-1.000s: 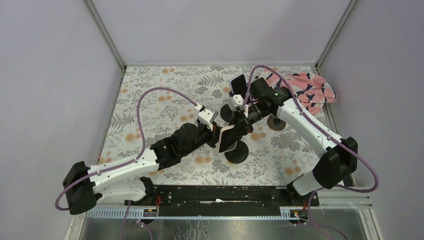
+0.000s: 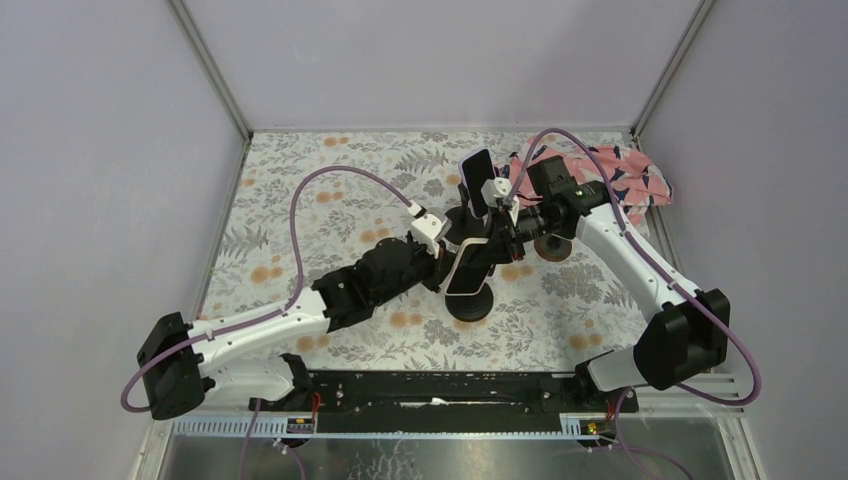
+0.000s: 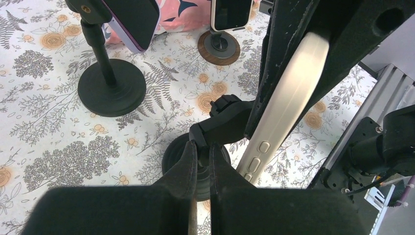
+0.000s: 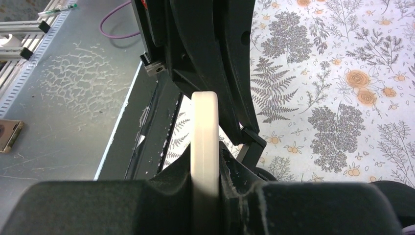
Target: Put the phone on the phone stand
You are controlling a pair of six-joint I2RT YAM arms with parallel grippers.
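Observation:
A cream-edged phone [image 2: 463,282] is upright over the nearer black stand, whose round base [image 2: 469,309] shows beneath it. My right gripper [image 2: 488,255] is shut on the phone, whose pale edge [image 4: 204,132] runs between its fingers in the right wrist view. My left gripper is at the stand's black arm [image 3: 225,122], just left of the phone, with its fingertips around that arm; how far its fingers are closed is unclear.
A second stand [image 3: 112,87] holding a dark phone [image 2: 478,172] is behind. A smaller stand [image 3: 219,48] on a wooden base and a pink cloth [image 2: 640,183] are at the back right. The table's left half [image 2: 290,220] is clear.
Both grippers and the held phone have shifted slightly right over the last second, and the phone's angle has changed a little. The nearer stand's base has moved slightly left.

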